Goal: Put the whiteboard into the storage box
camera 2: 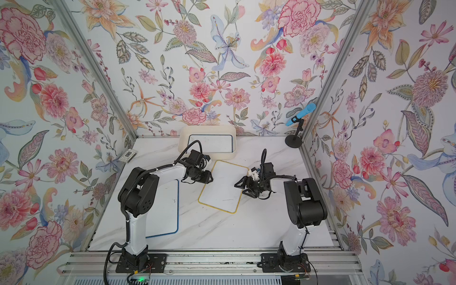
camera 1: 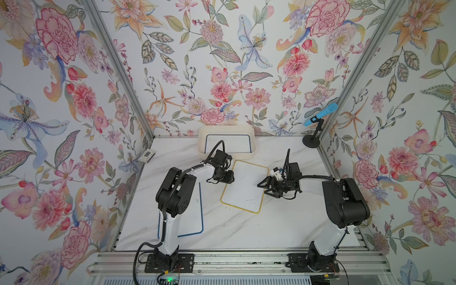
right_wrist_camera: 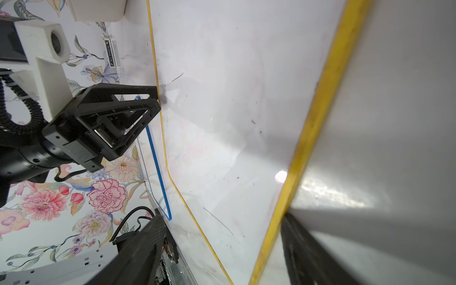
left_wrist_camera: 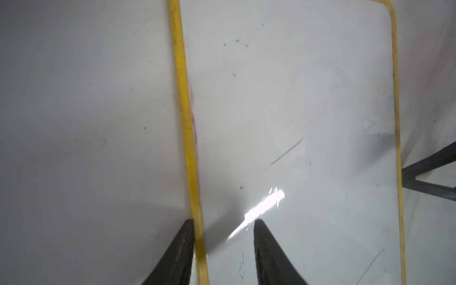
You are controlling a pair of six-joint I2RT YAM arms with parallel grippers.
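A white board with a yellow rim [camera 1: 243, 190] lies on the table between the grippers; in the top right view the same yellow-rimmed board [camera 2: 220, 190] is clear between them. My left gripper hangs over its left rim, part open, the rim's strip between its fingertips in view. My right gripper is at the opposite rim, part open, with blurred fingers either side; whether either touches the board is unclear. A blue-rimmed board [camera 1: 182, 223] lies at the lower left.
A cream box [camera 1: 203, 142] at the back holds a blue-rimmed board. A blue microphone on a stand [camera 1: 323, 114] stands at the back right. A small device [camera 1: 146, 155] lies at the left edge. The front middle table is clear.
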